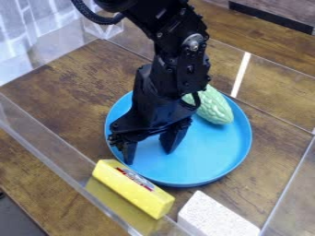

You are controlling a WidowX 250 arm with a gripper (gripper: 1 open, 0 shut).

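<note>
My black gripper [150,140] reaches down over a round blue plate [212,157], its fingers low at the plate's left half. Whether anything is between them is hard to see, as the dark wrist and fingers hide that spot. A pale green, bumpy, elongated gourd [215,107] lies on the plate's back right, behind the gripper body.
A yellow block [133,189] lies in front of the plate at lower left, and a white speckled block [216,218] at lower right. Clear plastic walls edge the wooden table [55,101], whose left part is bare.
</note>
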